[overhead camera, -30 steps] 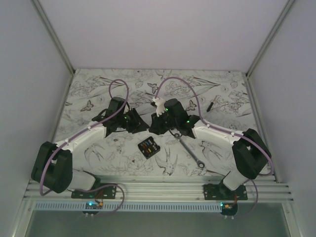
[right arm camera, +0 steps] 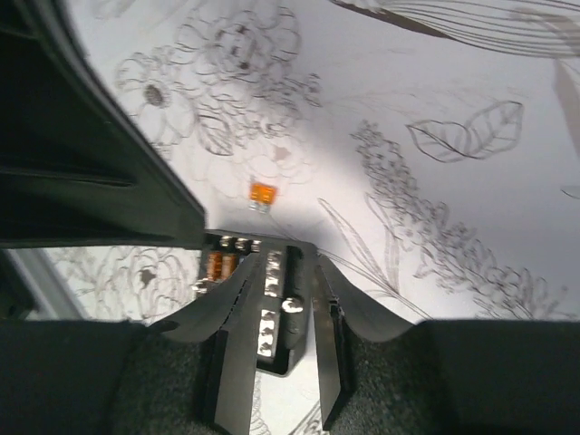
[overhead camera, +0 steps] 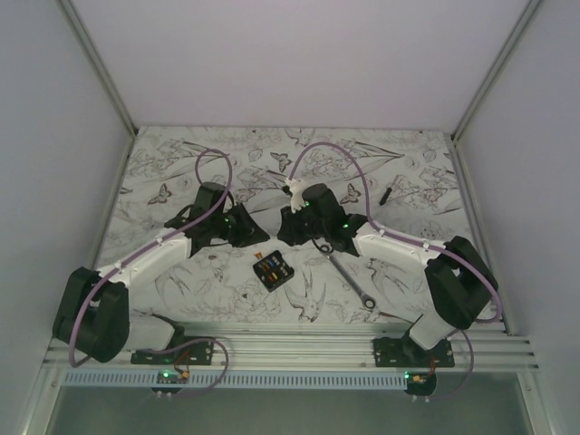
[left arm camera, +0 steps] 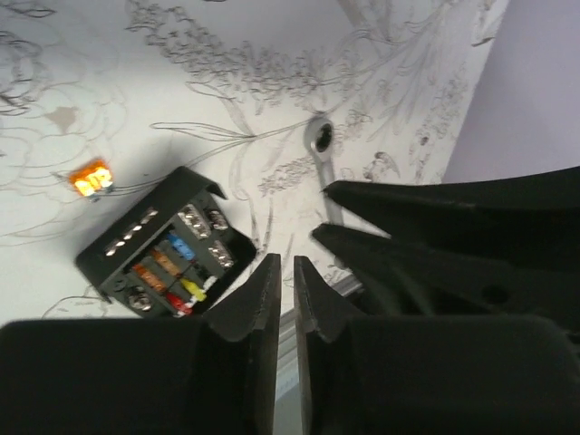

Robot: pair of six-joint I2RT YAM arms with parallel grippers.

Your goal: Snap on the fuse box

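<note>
A small black fuse box (overhead camera: 274,270) lies on the patterned mat below both grippers, showing colored fuses in the left wrist view (left arm camera: 163,254). An orange fuse (right arm camera: 262,193) lies beside it, apart. My left gripper (overhead camera: 256,237) and right gripper (overhead camera: 286,237) hover above and to either side of the box. In the left wrist view the left fingertips (left arm camera: 283,263) are close together; in the right wrist view the right fingertips (right arm camera: 288,272) show a narrow gap. Neither holds anything.
A long wrench (overhead camera: 349,279) lies right of the box, and a thin black tool (overhead camera: 386,195) lies at the back right. The back of the mat is largely clear; walls border the sides and rear.
My left arm has shifted slightly to the left and toward the front, away from the right gripper. The right gripper has moved very little. The box is unmoved.
</note>
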